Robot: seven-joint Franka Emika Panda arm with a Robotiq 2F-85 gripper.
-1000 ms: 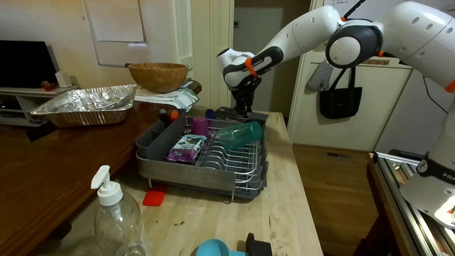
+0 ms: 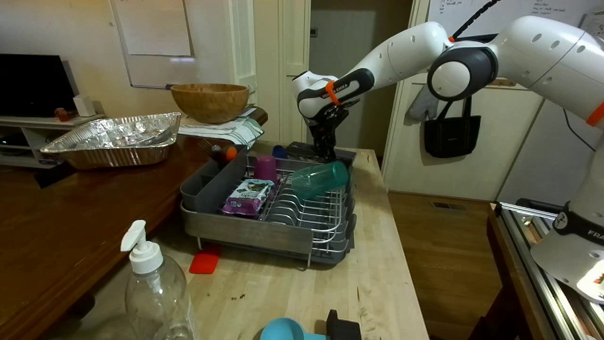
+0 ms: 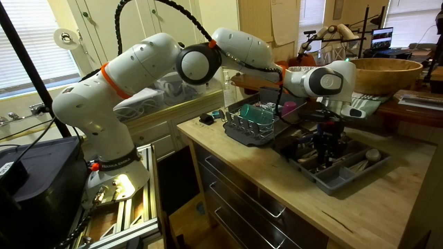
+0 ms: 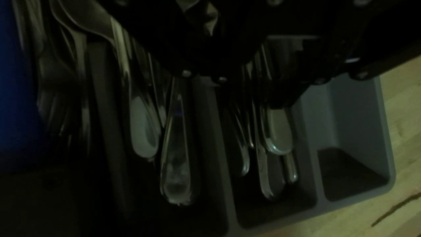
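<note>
Down in the cutlery tray [image 3: 332,186], my gripper is partly open, its dark fingers apart. Metal handles [image 4: 281,136] lie in the compartment under the right finger, and the gap spans part of that compartment. A divider [image 4: 215,130] runs beneath the left finger. More handles [image 4: 176,173] lie in the compartment to its left. Shadow and the gripper's body hide the upper ends, so whether anything touches the fingers is unclear. In exterior view 1 the gripper [image 2: 324,153] is behind the dish rack, its tips hidden.
The grey dish rack [image 2: 255,229] stands beside the tray, holding a teal cup [image 2: 320,180], a purple cup [image 2: 264,168] and a purple packet [image 2: 247,197]. A blue object [image 4: 17,87] borders the wrist view's left side. Bare counter [image 3: 382,207] lies in front of the tray.
My hand has come down slightly behind the dish rack, and the elbow has shifted a little left and down in exterior view 1. The rack and its contents look unmoved.
</note>
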